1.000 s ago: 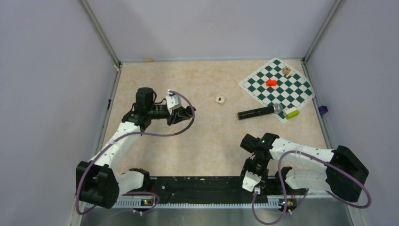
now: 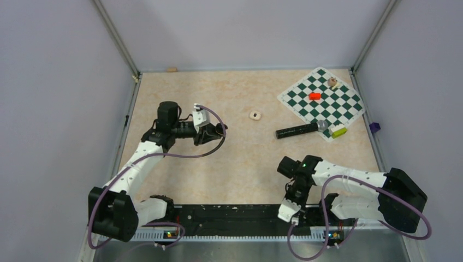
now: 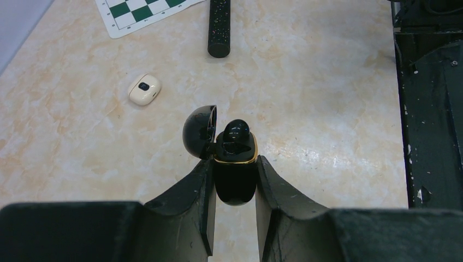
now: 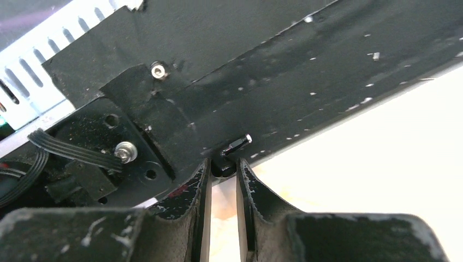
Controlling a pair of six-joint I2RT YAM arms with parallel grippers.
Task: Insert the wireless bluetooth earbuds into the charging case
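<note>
A glossy black charging case with a gold rim is gripped by my left gripper, its round lid swung open to the left. One black earbud shows at the case's opening; whether it is fully seated I cannot tell. In the top view, that case sits at the tip of my left gripper, above the left middle of the table. Low over the black front edge, my right gripper is shut on a small black earbud, its stem pointing up and right.
A cream earbud case lies mid-table and a black microphone right of it. Back right is a green chessboard with a red block; a green-and-white block lies at its near corner. The front middle of the table is bare.
My right gripper and wrist have shifted slightly, with the wrist's white part a little further left and lower in the top view. The left arm and the table objects have stayed put.
</note>
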